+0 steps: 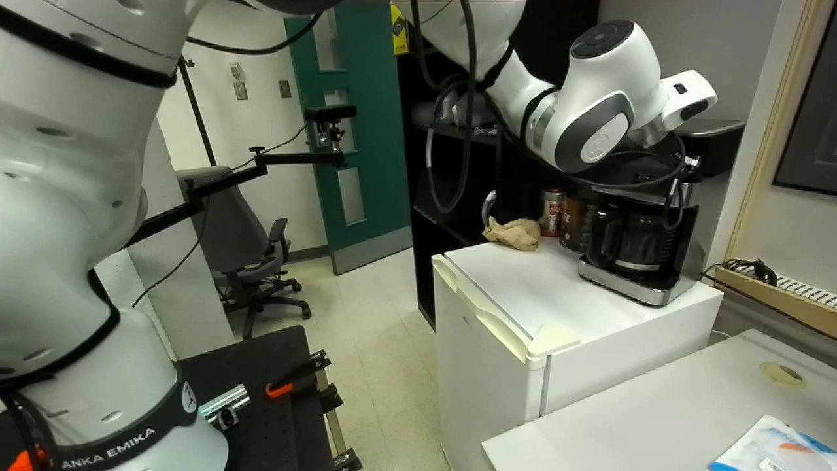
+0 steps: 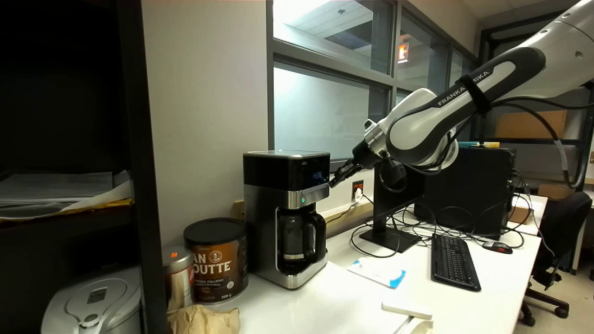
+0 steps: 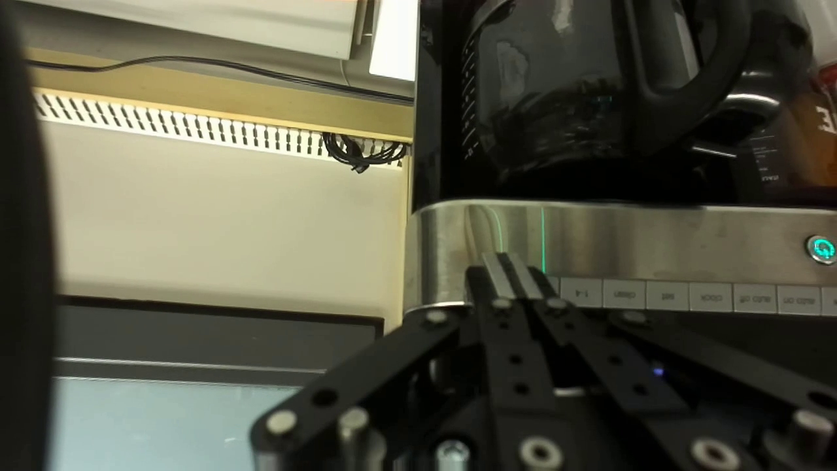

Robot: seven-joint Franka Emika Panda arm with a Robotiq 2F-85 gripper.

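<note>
A black and steel coffee maker [image 2: 261, 217] stands on the white fridge top [image 1: 510, 286]; its power button [image 3: 821, 248] glows green. Its glass carafe [image 1: 639, 239] sits inside. My gripper is shut, with nothing showing between its fingers. In the wrist view its tips overlap the steel front band, beside the leftmost visible button, marked 1-4 [image 3: 581, 292]. Exterior view 2 has the gripper [image 2: 334, 183] at the upper front corner of the machine. Whether the tips touch a button or the band cannot be told.
A coffee can [image 2: 217, 261] and a crumpled brown paper bag [image 2: 204, 320] stand beside the machine. A monitor [image 2: 390, 206], a keyboard [image 2: 454, 261] and cables occupy the desk. Bare fridge top lies in front of the machine.
</note>
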